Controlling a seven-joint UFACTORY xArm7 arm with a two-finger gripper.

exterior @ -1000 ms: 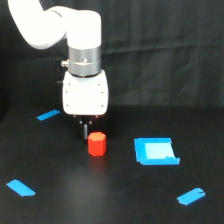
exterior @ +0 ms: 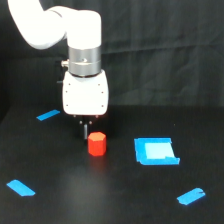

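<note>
A red block with a hexagonal outline (exterior: 97,144) rests on the dark table, left of the middle of the view. The white arm comes down from the upper left, and its dark gripper (exterior: 86,128) hangs low, just left of the block's upper edge in the image. The fingers blend into the black background, so how far apart they are is unclear. Whether they touch the block or stand behind it cannot be made out.
To the right lies a white square patch edged with blue (exterior: 142,154). Blue strips mark the table at the front left (exterior: 21,188), front right (exterior: 191,196) and back left (exterior: 48,115). The table around the block looks clear.
</note>
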